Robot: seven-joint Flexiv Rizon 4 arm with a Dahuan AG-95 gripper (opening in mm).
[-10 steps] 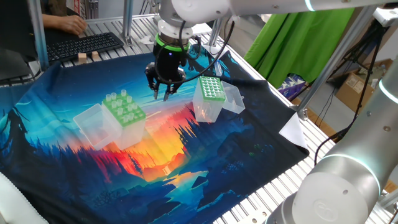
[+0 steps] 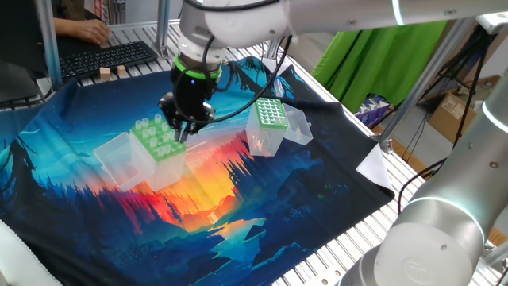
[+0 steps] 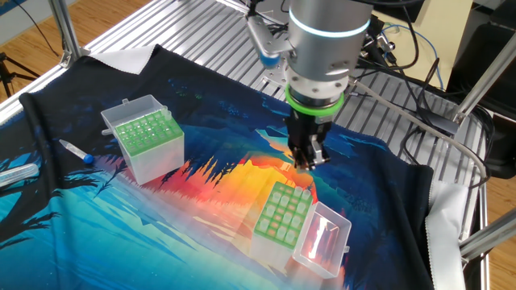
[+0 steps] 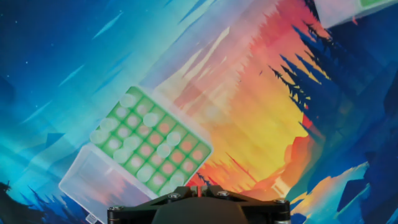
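Observation:
A clear box with a green rack [image 2: 161,143] stands on the printed cloth, its lid [image 2: 121,161] hinged open to one side. Clear tips or tubes fill some of its holes; others are empty in the wrist view, where the rack [image 4: 152,142] lies just ahead of the fingers. A second clear box with a green grid top [image 3: 150,135] stands apart, also with its lid open; no raised tips show on it. Above the near edge of the first box hangs my gripper, its fingertips together and nothing visible between them.
The dark, bright-patterned cloth [image 2: 262,218] is clear between and in front of the boxes. A blue-capped pen [image 3: 76,151] lies beside the second box. A keyboard [image 2: 107,59], two small wooden blocks and a person's hand are at the back left.
My gripper is farther left in exterior view 1 than a second ago, over the first box instead of between the boxes. Its fingers were spread a second ago and are now together. Both boxes have stayed put.

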